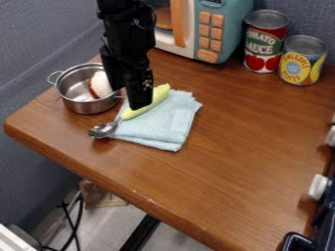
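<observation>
My black gripper (135,90) hangs down at the upper left, its tip over a yellow banana-like object (160,95) on a folded light blue cloth (164,127). Whether it is open or shut, or holds anything, I cannot tell. A metal spoon (104,129) lies at the cloth's left edge. Left of the gripper stands a steel pot (76,96) with a pale object (98,84) inside, partly hidden by the arm.
A teal toy microwave (220,29) stands at the back, beside a tomato can (263,44) and a yellow can (301,64). A dark appliance with white knobs lines the right edge. The table's middle right (249,147) is clear.
</observation>
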